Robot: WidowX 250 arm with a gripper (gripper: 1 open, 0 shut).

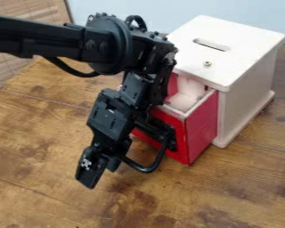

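A pale wooden box (pixel 242 98) with a slot and a small knob on its top stands at the back right. A red drawer (pixel 195 136) is out at its front, with a pale rounded object (pixel 188 93) inside. The black gripper (pixel 90 169) points down over the table, left of and in front of the drawer. Whether its fingers are apart or closed is hard to tell, and the arm hides part of the drawer.
The wooden table (pixel 228 196) is clear in the foreground and on the left. A light wall rises behind the box.
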